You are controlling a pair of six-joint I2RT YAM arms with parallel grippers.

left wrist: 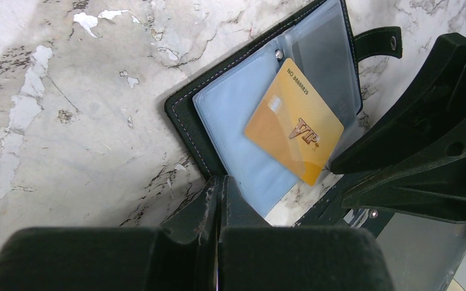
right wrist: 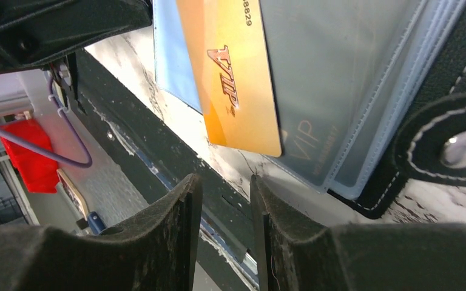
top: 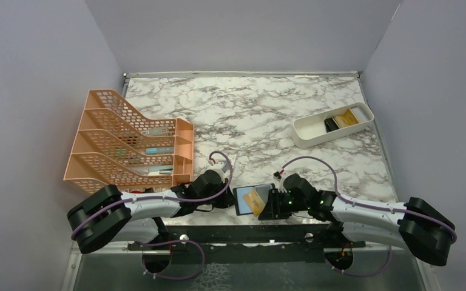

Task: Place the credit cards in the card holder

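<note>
An open black card holder point(left wrist: 185, 124) with pale blue and clear sleeves lies on the marble. Slanted across its sleeves is a gold VIP card point(left wrist: 294, 124), one end jutting past the near edge; whether any of it is inside a sleeve I cannot tell. Beside it a grey panel point(right wrist: 334, 85) bears faint VIP lettering. My left gripper is shut, its tips at the holder's black border, nothing visible between them. The right gripper stands part open with an empty gap, close to the card's jutting end.
A white bin point(top: 308, 132) with several cards sits at the back right. An orange rack point(top: 185, 148) fills the left side. The dark front edge point(top: 243, 233) runs close by the holder. Marble behind the holder is clear.
</note>
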